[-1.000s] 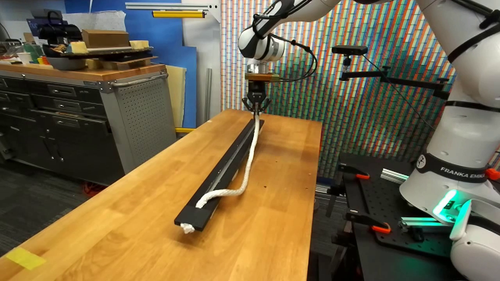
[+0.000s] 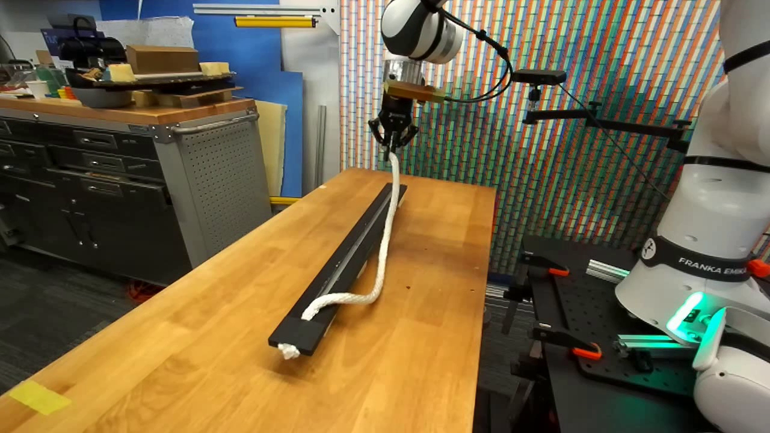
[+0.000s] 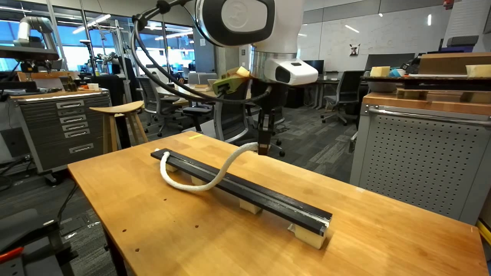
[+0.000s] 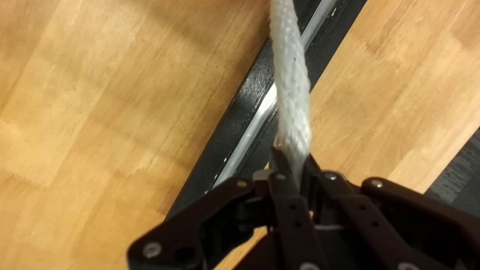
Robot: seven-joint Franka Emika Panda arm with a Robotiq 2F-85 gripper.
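Note:
My gripper (image 2: 393, 148) is shut on the white rope (image 2: 387, 234), raised above the table toward the far end of the black grooved rail (image 2: 339, 270). From my fingers the rope hangs down, bends beside the rail and reaches its near end, where a frayed white tuft (image 2: 289, 351) pokes out underneath. In exterior view 2 the rope (image 3: 224, 168) curves up to the gripper (image 3: 264, 149), most of the rail's groove lying bare. The wrist view has the rope (image 4: 292, 85) running up out of the fingers and crossing over the rail (image 4: 238, 117).
Pale blocks (image 3: 249, 206) hold the rail off the wooden table (image 3: 179, 234). Both sides of the rail are clear table. A yellow tape strip (image 2: 40, 397) marks the near left corner. A cabinet (image 2: 209, 173) stands beyond the table's left side.
My gripper has risen higher above the far end of the rail, still with the rope. The hanging stretch of rope has lifted with it; the rail and the rope's near end have stayed put.

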